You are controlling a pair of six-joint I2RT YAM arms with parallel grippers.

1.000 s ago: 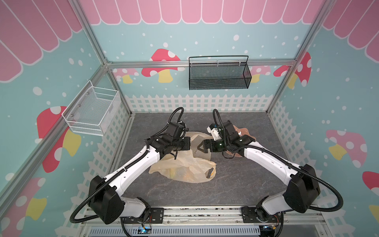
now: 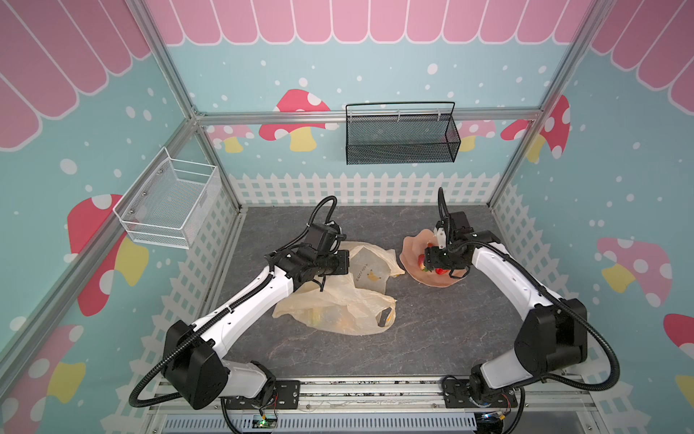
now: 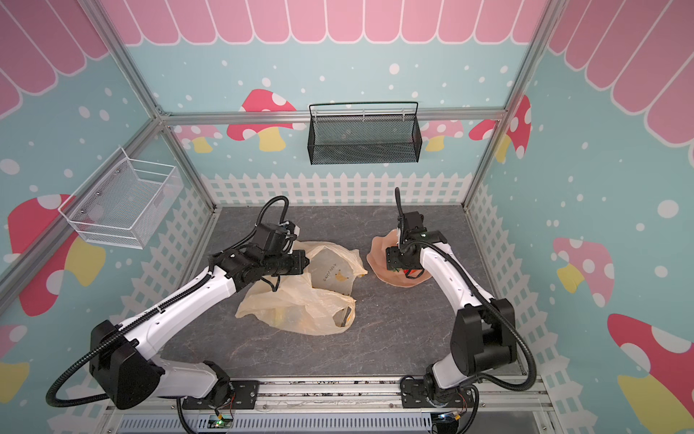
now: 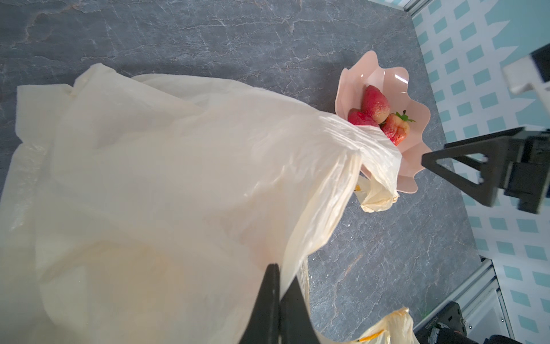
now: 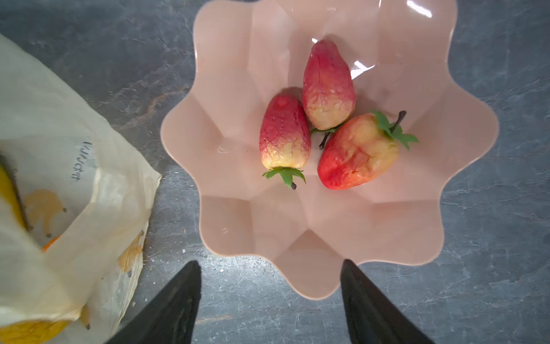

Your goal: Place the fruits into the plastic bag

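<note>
The translucent cream plastic bag lies open on the table, its mouth facing right. My left gripper is shut on the thin film of the bag's upper edge. To the right of the bag, a pink scalloped bowl holds three red-and-yellow fruits: one upper fruit, one left fruit and one right fruit, the latter two with green leaves. Above the bowl's near rim, my right gripper stands open, nothing between its fingers. Inside the bag, something yellow shows at the left of the right wrist view.
A black mesh basket hangs on the back wall and a white wire basket on the left wall. Bare dark table lies in front of the bowl. A loose bag handle reaches toward the bowl.
My right arm has swung right from over the bag's mouth to above the bowl. The left arm and the bag look unchanged.
</note>
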